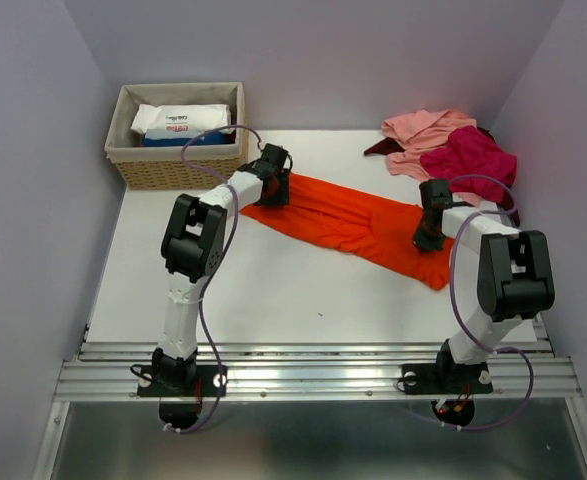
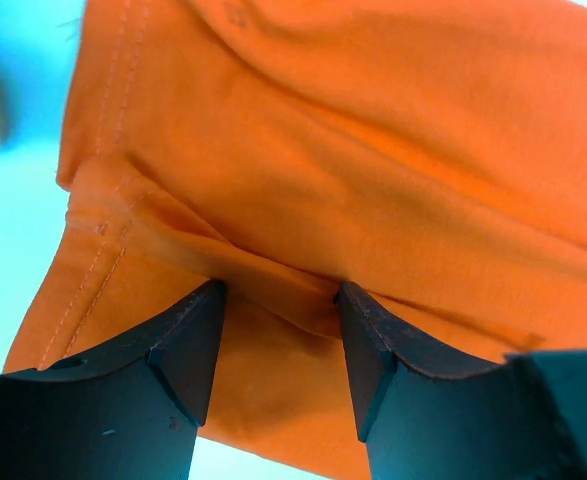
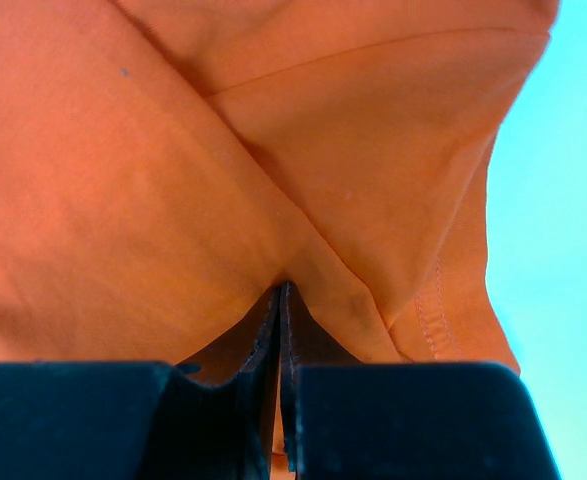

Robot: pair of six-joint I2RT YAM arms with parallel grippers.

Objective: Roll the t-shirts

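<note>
An orange t-shirt (image 1: 358,230) lies as a long folded band slanting across the white table, its seams and creases close in the wrist views. At its upper-left end, my left gripper (image 1: 276,191) rests low on the cloth, open, with folds between and under its fingertips. At the right end, my right gripper (image 1: 426,236) is shut on the cloth, fingertips pressed together in a fold in the right wrist view (image 3: 284,292).
A wicker basket (image 1: 148,170) with white and blue packages stands at the back left. A pile of pink, magenta (image 1: 473,160) and dark cloths lies at the back right. The near half of the table (image 1: 293,300) is mostly clear.
</note>
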